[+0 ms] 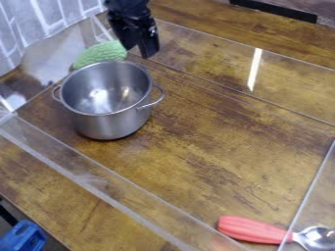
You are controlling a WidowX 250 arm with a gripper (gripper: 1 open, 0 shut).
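A steel pot (pixel 108 116) with two side handles stands empty on the wooden table at the left. Just behind it lies a green textured object (pixel 98 54), partly hidden by the pot. My black gripper (pixel 141 44) hangs at the top, above the back of the pot and beside the green object; its fingers are dark and small, so their state is unclear. A spoon with a red handle (pixel 252 229) lies at the front right.
Clear plastic walls (pixel 105 186) border the work area. A blue object (pixel 20 240) sits at the lower left corner. The middle and right of the table (pixel 236 137) are otherwise free.
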